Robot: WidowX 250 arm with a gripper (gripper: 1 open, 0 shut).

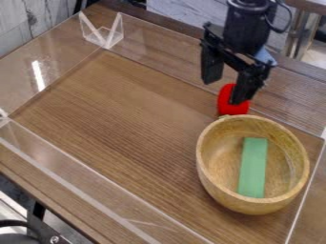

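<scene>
My black gripper hangs over the back right of the wooden table, fingers apart with nothing visible between them. Just below it a red object rests on the table, its top partly behind the gripper. A large tan bowl fills the lower right, holding a green elongated block.
A clear V-shaped piece stands at the back left. The left and middle of the wooden table are clear. Dark cables or hardware show at the lower left edge.
</scene>
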